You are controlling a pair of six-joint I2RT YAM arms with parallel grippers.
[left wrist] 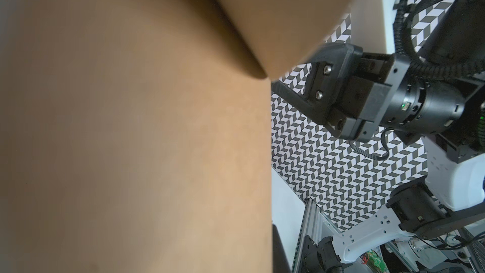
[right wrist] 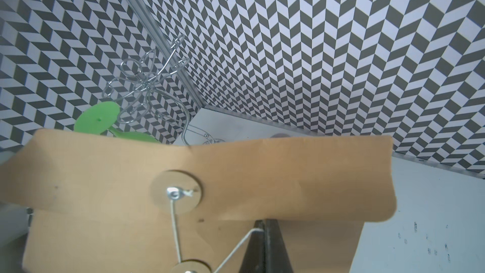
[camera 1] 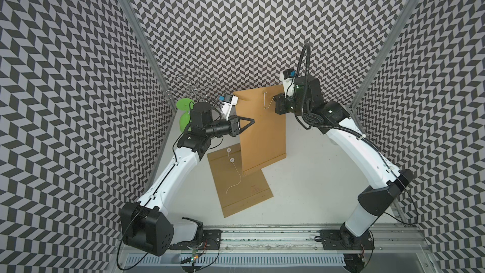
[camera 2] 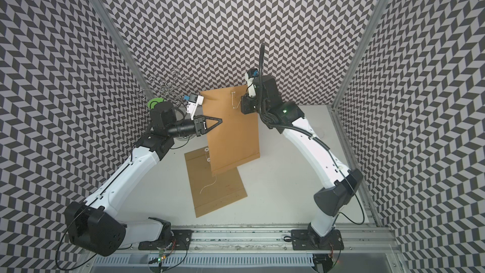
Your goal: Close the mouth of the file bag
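A kraft file bag (camera 1: 262, 136) hangs upright between my grippers, its flap (right wrist: 303, 172) folded over at the top. The flap carries an upper button (right wrist: 176, 190), with white string (right wrist: 175, 227) running to a lower button (right wrist: 190, 268). My right gripper is shut just below the flap, with the string passing over its fingertips. My left gripper (camera 1: 245, 123) is at the bag's left side in the top views, shut; what its fingertips hold is hard to see, and kraft paper fills much of the left wrist view.
A second file bag (camera 1: 242, 197) lies flat on the table beneath, with loose string. A wire stand with green discs (camera 1: 184, 105) stands at the back left. The table's right side is clear.
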